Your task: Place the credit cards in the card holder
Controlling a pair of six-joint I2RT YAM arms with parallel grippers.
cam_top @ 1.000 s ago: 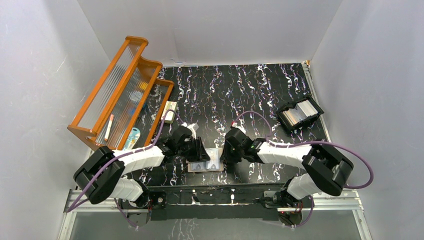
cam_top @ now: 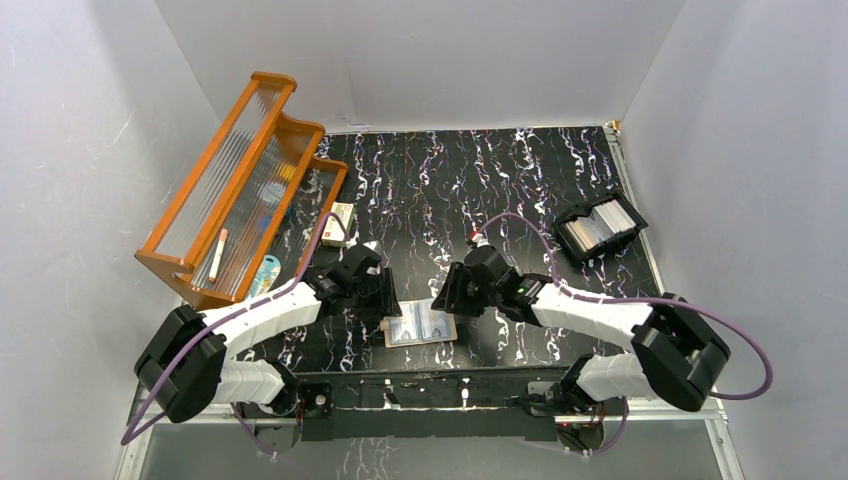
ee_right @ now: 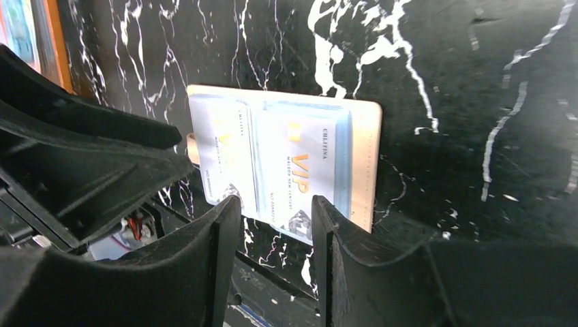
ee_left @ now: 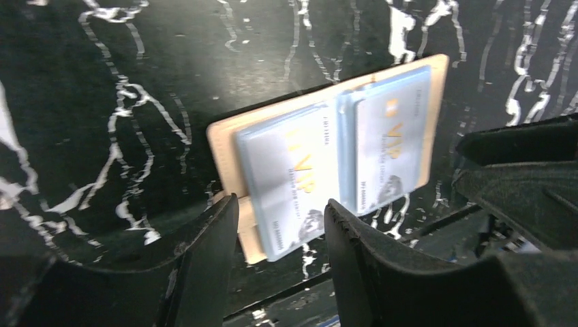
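Observation:
A flat beige card holder (cam_top: 448, 330) lies at the front middle of the table with pale blue-edged VIP cards in two side-by-side slots, the left card (ee_left: 293, 177) and the right card (ee_right: 300, 170). My left gripper (cam_top: 385, 305) hovers over its left end, open, with nothing between its fingers; in the left wrist view its fingertips stand before the left card. My right gripper (cam_top: 445, 300) hovers at the holder's right end, also open and empty, its fingertips over the lower part of the right card in the right wrist view.
A wooden shelf with ribbed panels (cam_top: 230, 190) stands at the back left, a small box (cam_top: 338, 222) beside it. A black tray of cards (cam_top: 600, 225) sits at the back right. The back middle of the table is clear.
Both grippers have shifted slightly, the left one a little leftward and the right one upward. The card holder sits slightly further right, more of it showing between the grippers.

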